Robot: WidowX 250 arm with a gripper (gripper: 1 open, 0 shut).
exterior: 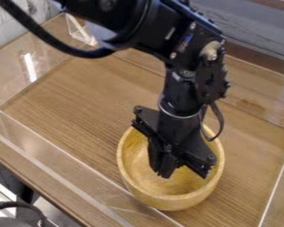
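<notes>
The black gripper [169, 146] points down into a yellow bowl [156, 191] at the lower middle of the camera view. Its fingers sit within the bowl's rim and hide part of the interior. Whether it is shut, or holds anything, is hard to make out.
The wooden table [74, 106] is bare to the left of the bowl and to its right. Clear low walls edge the table, and a dark cable lies at the lower left corner.
</notes>
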